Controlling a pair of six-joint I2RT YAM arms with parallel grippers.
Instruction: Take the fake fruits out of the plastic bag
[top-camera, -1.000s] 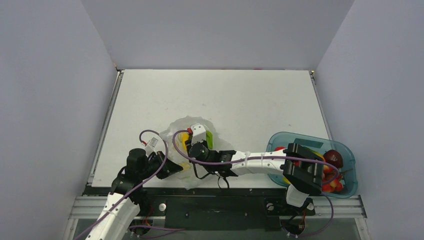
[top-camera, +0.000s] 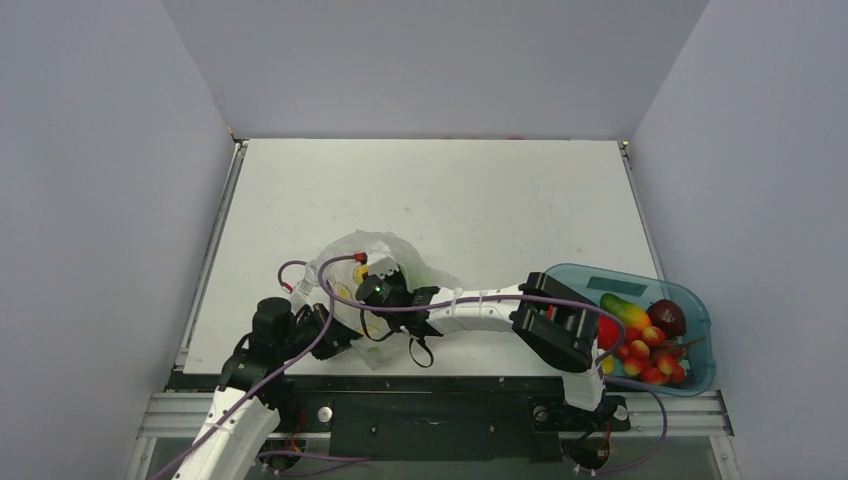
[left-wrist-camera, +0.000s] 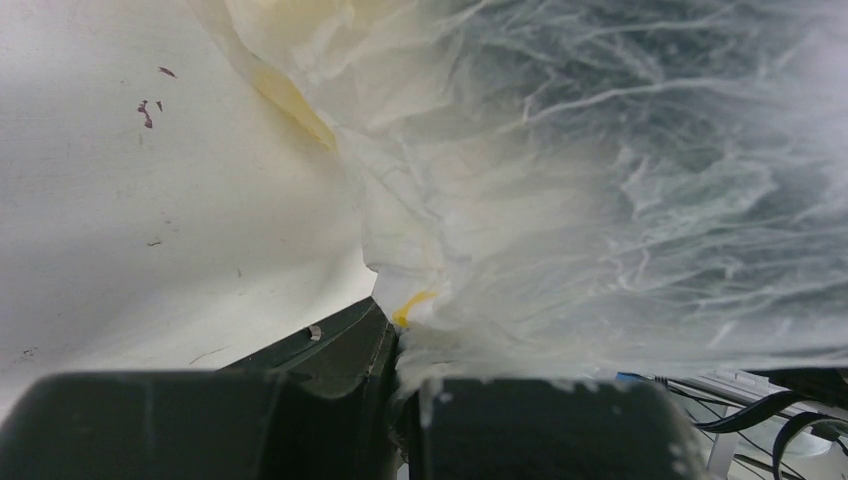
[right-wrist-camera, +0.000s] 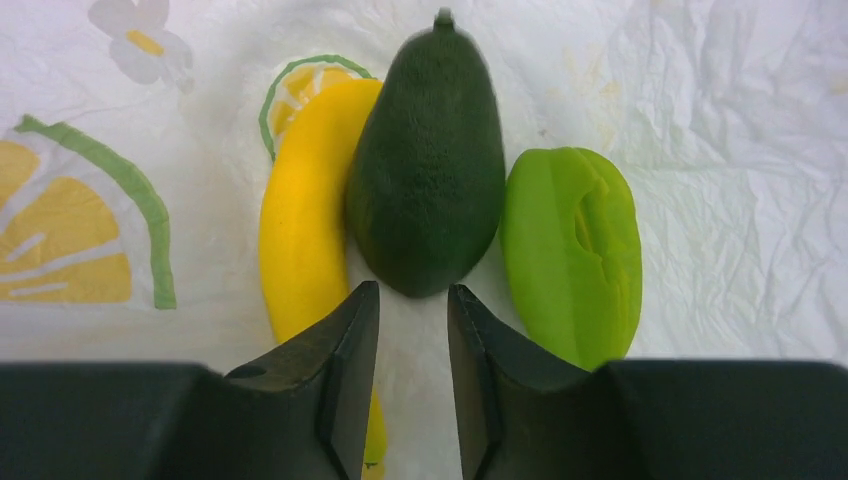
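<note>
The white translucent plastic bag (top-camera: 350, 245) lies open on the table's left part. My left gripper is shut on the bag's edge at its front left. Reaching in over the bag, my right gripper is part open, nothing held between its fingertips. Just beyond them lies a dark green avocado-like fruit (right-wrist-camera: 425, 165), its rounded end close to the tips. A yellow banana (right-wrist-camera: 305, 215) rests along its left side, partly behind a finger, and a green pepper (right-wrist-camera: 575, 250) along its right. From the top, the right arm hides most of these fruits.
A blue plastic bin (top-camera: 700, 315) at the right holds several fruits, including a dark round one (top-camera: 667, 318) and a cluster of red-yellow ones (top-camera: 655, 355). My right forearm passes over its left side. The back of the white table (top-camera: 430, 190) is bare.
My right gripper's fingertips are farther back and lower than a second ago, and the green pepper seen then from the top is now mostly hidden. The left arm stays in place.
</note>
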